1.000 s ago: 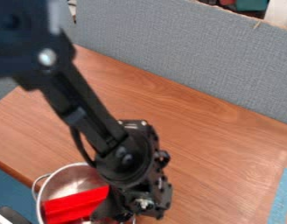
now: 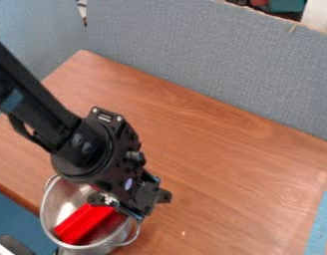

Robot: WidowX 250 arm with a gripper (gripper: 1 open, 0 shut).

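Observation:
A silver pot (image 2: pixel 57 197) with handles stands at the front left edge of the wooden table. A bright red object (image 2: pixel 80 223) lies inside it. My black gripper (image 2: pixel 124 203) hangs over the pot's right part, just above the upper end of the red object. I cannot tell whether its fingers hold anything or how far apart they are.
Grey padded panels (image 2: pixel 206 65) border the back and left of the table. A blue tape strip (image 2: pixel 319 221) lies at the right. Most of the table's middle and back is clear.
My arm and gripper have moved up and to the left, away from the front right of the pot, uncovering more of the table and the pot's right side.

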